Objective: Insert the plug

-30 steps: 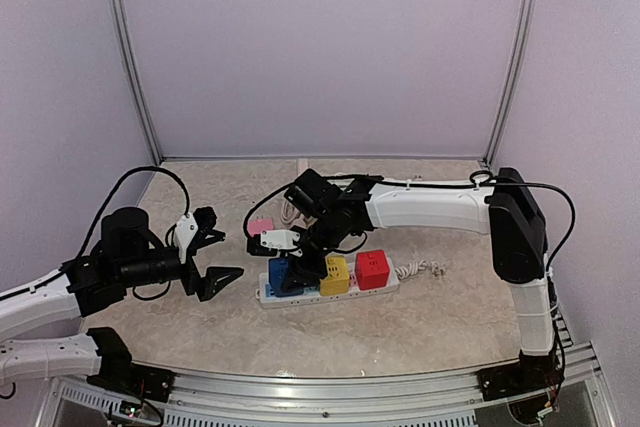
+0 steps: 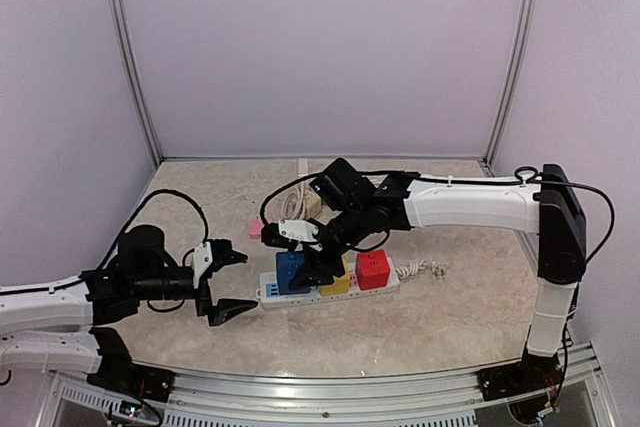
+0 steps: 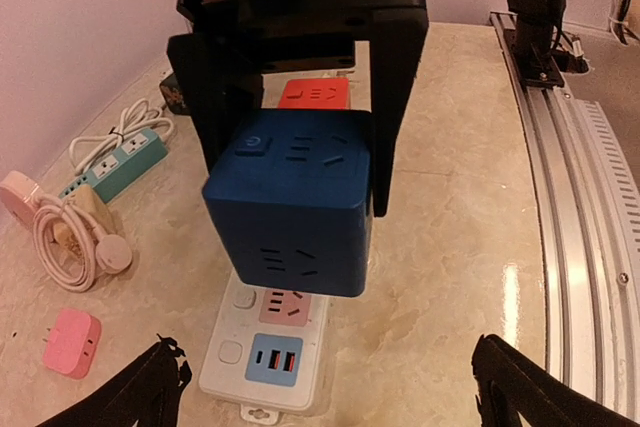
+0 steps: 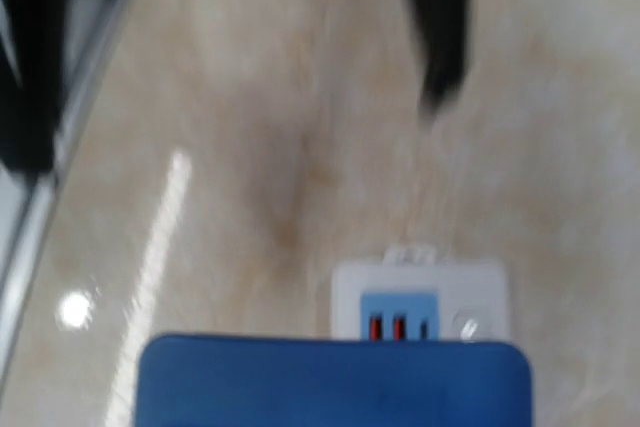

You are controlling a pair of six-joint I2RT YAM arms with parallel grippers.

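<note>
The blue cube plug [image 2: 291,273] is over the left part of the white power strip [image 2: 270,301], left of the yellow cube plug [image 2: 335,285] and red cube plug [image 2: 373,270]. The blue cube is not seated; it is held up above the strip. In the left wrist view, my right gripper's dark fingers [image 3: 395,97] come down on both sides of the blue cube. The right wrist view shows my left gripper with its fingers wide apart and the cube's blue edge along the bottom. My left gripper [image 2: 248,281] is open and empty, at the strip's left end.
A pink block [image 3: 72,343], a coiled pale cable [image 3: 68,247] and a teal strip [image 3: 125,167] lie behind the power strip. A white cord [image 2: 422,269] runs off its right end. The front of the table is clear.
My left gripper has moved right and slightly down toward the strip. The right arm has shifted right and up a little, and the blue cube appears slightly farther right.
</note>
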